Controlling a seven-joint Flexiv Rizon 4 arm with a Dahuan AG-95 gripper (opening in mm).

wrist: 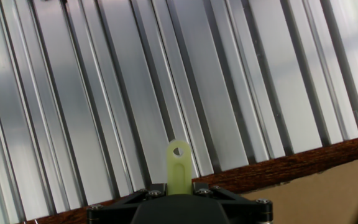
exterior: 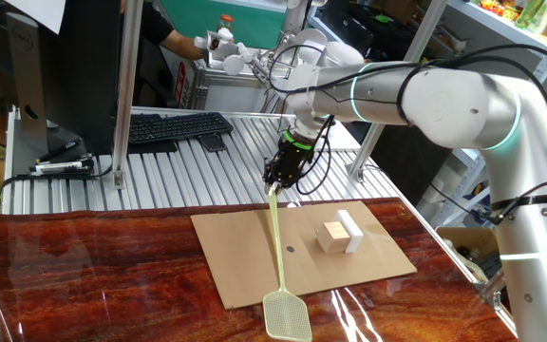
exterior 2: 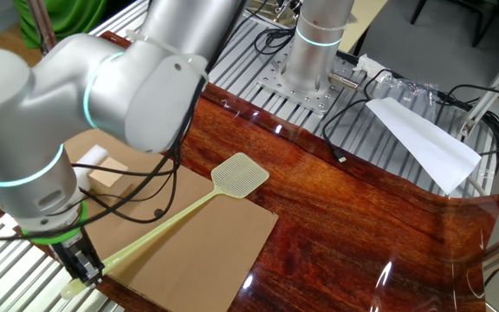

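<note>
A pale yellow-green fly swatter (exterior: 278, 249) slants across the view, its mesh head (exterior: 287, 315) at the front of the table. My gripper (exterior: 272, 180) is shut on the handle close to its far end. In the second exterior view the gripper (exterior 2: 93, 276) is at the lower left, and the swatter's head (exterior 2: 240, 176) lies over the cardboard's edge and the wood. The wrist view has the holed tip of the handle (wrist: 179, 168) sticking out between the black fingers. Whether the head touches the table I cannot tell.
A flat cardboard sheet (exterior: 240, 261) lies on the glossy wooden tabletop (exterior: 93, 275). On it stand a wooden block (exterior: 331, 237) and a white block (exterior: 349, 231), side by side. A keyboard (exterior: 179, 126) rests on the slatted metal surface behind. The tabletop's left part is clear.
</note>
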